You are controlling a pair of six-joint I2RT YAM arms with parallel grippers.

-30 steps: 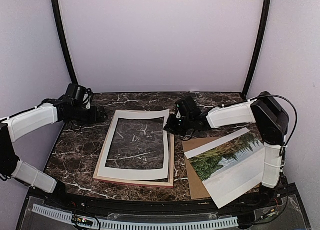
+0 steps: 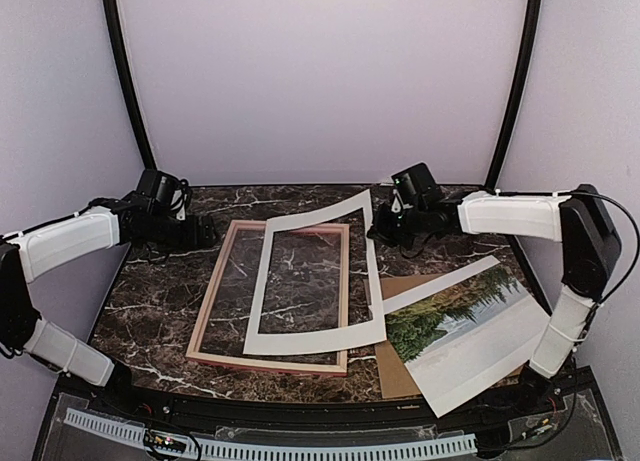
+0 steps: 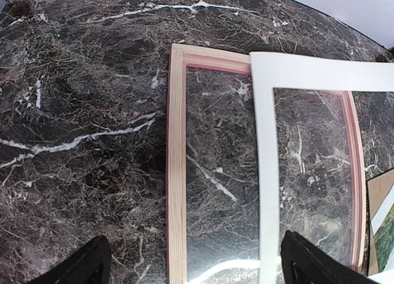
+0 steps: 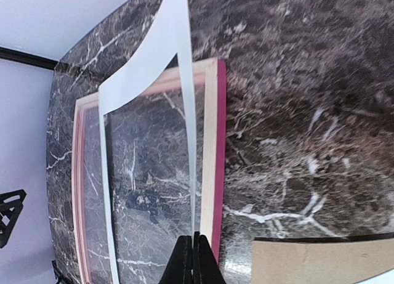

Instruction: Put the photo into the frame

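Note:
The pink wooden frame [image 2: 207,303] [image 3: 176,148] [image 4: 214,148] lies left of centre on the table. My right gripper [image 2: 385,226] is shut on the white mat [image 2: 310,341] [image 3: 268,148] [image 4: 138,74] at its right strip, lifting it askew over the frame, its top corner raised. The photo [image 2: 455,326], a landscape with white borders, lies at the right on a brown board [image 2: 395,381] [image 4: 320,253]. My left gripper [image 2: 195,231] stands open left of the frame, above the table, with nothing between its fingers.
Dark marble table [image 2: 150,321] with free room left of the frame and along the back. Pale walls enclose it at back and sides; a dark rail runs along the front edge.
My right gripper has moved right and up, pulling the mat off its square place inside the frame, rightward and raised at its top right. The left arm is essentially still.

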